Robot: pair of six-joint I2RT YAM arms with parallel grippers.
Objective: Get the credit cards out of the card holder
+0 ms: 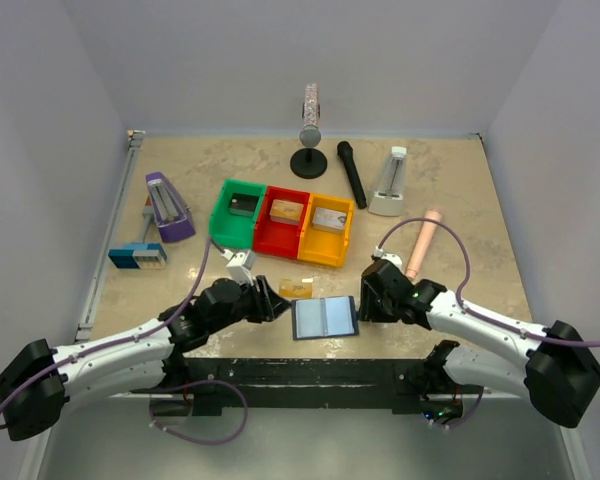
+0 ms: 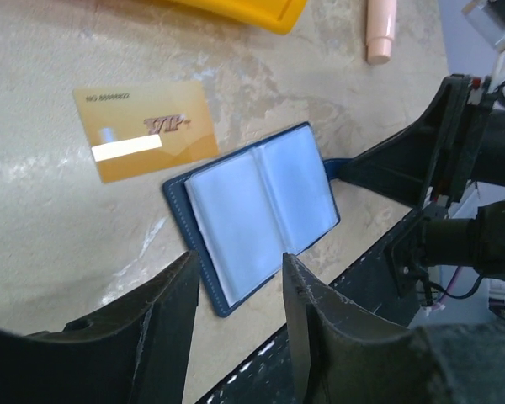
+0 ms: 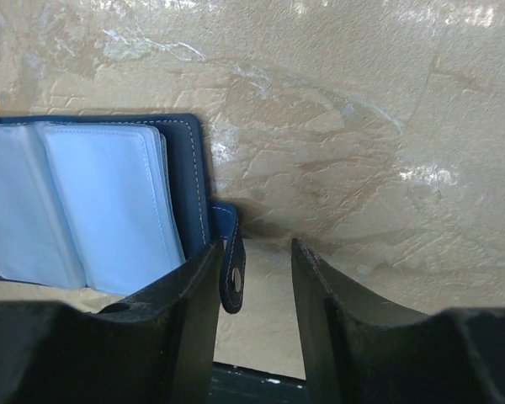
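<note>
The dark blue card holder (image 1: 325, 317) lies spread open at the front middle of the table, pale sleeves facing up. Just behind it rests a gold card (image 2: 143, 126) marked VIP, flat on the table and clear of the holder. My left gripper hangs open above the table by the holder's left side, with nothing held. At the holder's right edge, my right gripper is partly open. The holder's blue strap (image 3: 234, 273) stands up between its fingers, close against the left one. Whether cards remain in the sleeves cannot be seen.
Behind the holder stands a green, red and yellow tray (image 1: 277, 250) with small boxes. A microphone (image 1: 351, 175), a white device (image 1: 390, 182) and a pink cylinder (image 1: 424, 243) lie to the right. Purple (image 1: 170, 208) and blue (image 1: 138, 256) objects sit at left.
</note>
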